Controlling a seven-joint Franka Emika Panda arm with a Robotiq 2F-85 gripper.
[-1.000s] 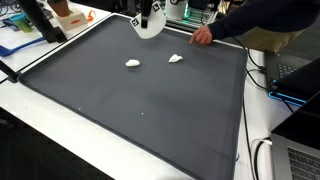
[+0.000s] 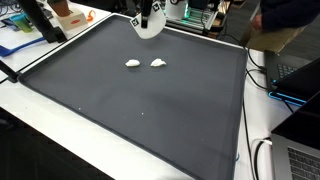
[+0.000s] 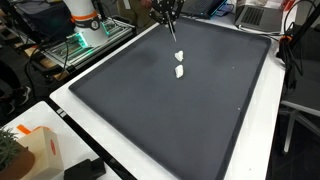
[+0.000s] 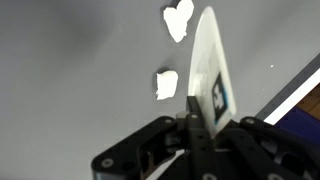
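A thin white flat piece (image 2: 149,25), rounded in outline, hangs from my gripper above the far part of the table. My fingers are shut on one end of it. The wrist view shows this held piece (image 4: 207,62) nearly edge-on. Two small white pieces lie apart on the dark surface: a left one (image 2: 132,63) and a right one (image 2: 158,62), both nearer the front than the gripper in the first exterior view. The wrist view has a forked white piece (image 4: 178,19) and a blockier white piece (image 4: 167,84) beside the held one.
The dark board (image 2: 125,100) is bare apart from the small pieces. Cables (image 2: 258,73) and a laptop (image 2: 303,160) are off its right side. A person's arm (image 2: 278,12) is at the back right. Pots and clutter stand at the back left.
The right small piece has been shifted left, closer to the other one; a person's hand was near it about a second ago and is now withdrawn. My gripper looks unmoved.
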